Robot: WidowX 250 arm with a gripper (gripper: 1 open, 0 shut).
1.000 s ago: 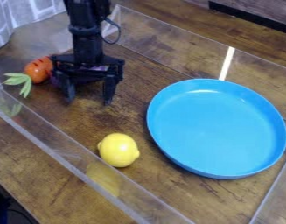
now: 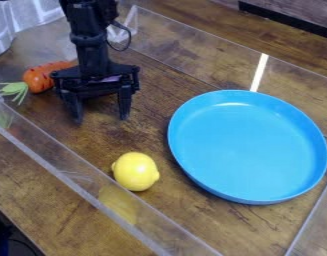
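Observation:
My black gripper point(image 2: 96, 100) hangs low at the upper left, fingers open, over a dark purple item point(image 2: 119, 77) that is largely hidden behind it. An orange carrot with a pale green top lies just left of the gripper. A yellow lemon point(image 2: 135, 171) sits at the lower middle, and a large blue plate point(image 2: 246, 145) fills the right side.
Clear plastic walls border the wooden work area along the lower left and right. A white cylindrical object point(image 2: 0, 22) stands at the top left corner. Bare wood lies between the gripper and the lemon and above the plate.
My gripper has shifted slightly left since a second ago, nearer the carrot. The carrot looks slightly displaced; the lemon and plate have stayed put.

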